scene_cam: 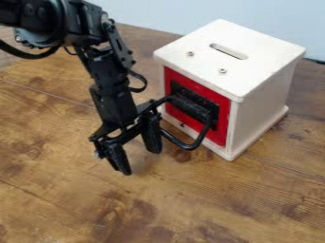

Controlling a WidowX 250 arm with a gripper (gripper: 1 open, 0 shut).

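Observation:
My black gripper (139, 155) hangs low over the wooden table, left of a cream wooden box (254, 85) with a slot and two screws on top. Its two fingers are spread apart with nothing seen between them. The box's red front panel (216, 137) carries a black fitting (191, 102), from which a black bent bar (185, 144) sticks out toward the gripper, close to its right finger. Whether they touch is unclear.
The bare wooden table (152, 209) is clear in front and to the left. A pale wall stands behind. Black cables loop beside the arm at upper left.

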